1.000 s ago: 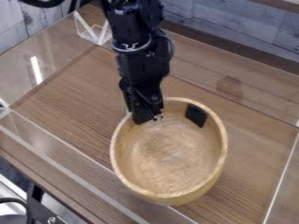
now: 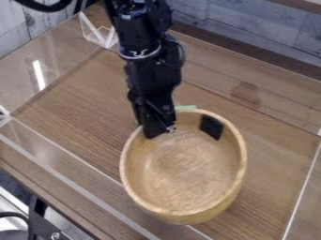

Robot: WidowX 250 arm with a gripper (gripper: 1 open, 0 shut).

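Note:
A large wooden bowl point(image 2: 182, 183) sits on the table in the lower middle. My black gripper point(image 2: 156, 122) hangs down from the top of the view to the bowl's upper left rim. I cannot tell whether it is open or shut on the rim, as its fingertips are dark and small. A small dark block point(image 2: 211, 128) shows at the bowl's upper right rim, and a pale green piece lies just behind the bowl, partly hidden.
The wooden table point(image 2: 63, 112) is mostly clear to the left, behind and at the right. A grey plank wall point(image 2: 251, 37) runs along the back. Dark cables show at the lower left corner.
The bowl has shifted very slightly, and a little more of the green piece shows behind it. My gripper has moved only slightly.

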